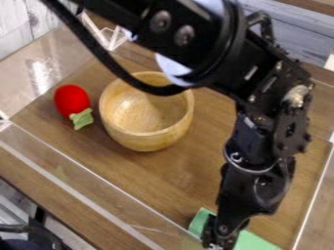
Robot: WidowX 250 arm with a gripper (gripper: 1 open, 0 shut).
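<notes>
My black gripper (220,234) is low at the bottom right, over a pale green block (255,242) on the wooden table, partly covering it; its fingertips are hard to make out. A wooden bowl (141,122) sits at the centre left. A red round object (72,98) with a light green piece below it lies left of the bowl.
A clear plastic wall runs along the near left of the table. Bare wood lies between the bowl and my gripper. Black cables loop above the bowl.
</notes>
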